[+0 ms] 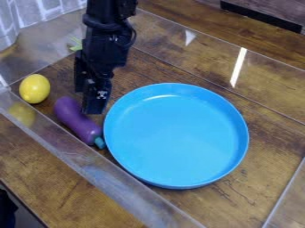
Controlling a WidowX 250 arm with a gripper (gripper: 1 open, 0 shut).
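My black gripper (93, 87) hangs down at the upper left, open, just above the wooden surface between the yellow lemon and the blue plate's left edge. Below it lies a purple eggplant (74, 118) with a green stem end, beside the blue plate (177, 134). The yellow lemon (35, 88) sits to the left of the gripper. Whether anything is between the fingers is hard to see against the dark body.
A clear plastic wall runs along the left and front. A small green item shows behind the arm at upper left, mostly hidden. The wooden surface (251, 89) at the right is bare.
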